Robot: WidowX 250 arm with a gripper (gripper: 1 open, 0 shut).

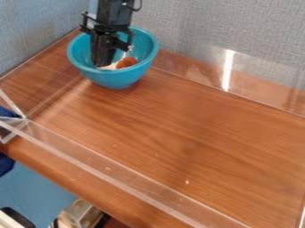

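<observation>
A teal plastic bowl (117, 77) stands on the wooden table at the back left. My black gripper (105, 58) reaches down into it from above, its tips low inside. It looks shut; whether anything is between its fingers is hard to see. An orange object (127, 62) and a pale piece lie in the bowl, partly hidden by the gripper.
The wooden table (191, 151) is clear across the middle and right. Clear panels run along its edges, with a grey wall behind. A dark blue object (6, 116) is at the left edge.
</observation>
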